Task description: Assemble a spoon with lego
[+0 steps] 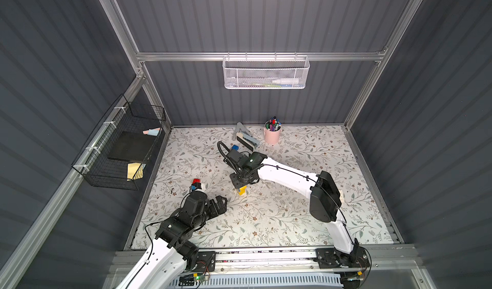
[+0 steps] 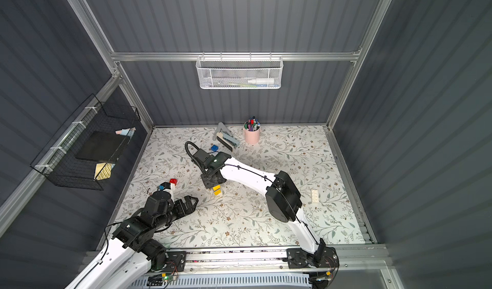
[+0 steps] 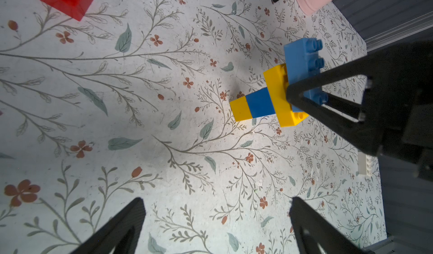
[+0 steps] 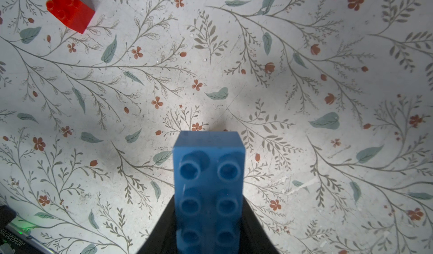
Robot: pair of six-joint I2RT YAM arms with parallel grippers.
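In the left wrist view, my right gripper is shut on a light blue brick of a joined lego piece. Against that brick sits a yellow brick, from which a darker blue section and a yellow end stick out leftward. The right wrist view shows the held blue brick's studs, with most of the piece hidden behind it. My left gripper stands open at front left, bare table between its fingers. A red brick lies loose on the table, well away from the held piece.
A white brick lies at the right of the table. A blue brick is near the stapler and the pink pen cup at the back. Open table surrounds the right gripper's front and right.
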